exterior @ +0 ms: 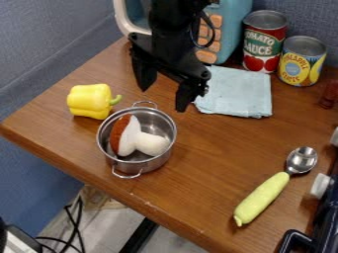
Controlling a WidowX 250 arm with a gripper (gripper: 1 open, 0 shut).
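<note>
My black gripper hangs over the back middle of the wooden table, its fingers parted with nothing visible between them. Below and left of it is a steel pot holding a toy mushroom with a reddish-brown cap and a white stem. A yellow bell pepper lies left of the pot. A metal ladle with a thick yellow handle lies at the front right.
A folded light-blue cloth, a tomato sauce can, a yellow can and a teal appliance stand at the back. Black objects line the right edge. The middle-right tabletop is clear.
</note>
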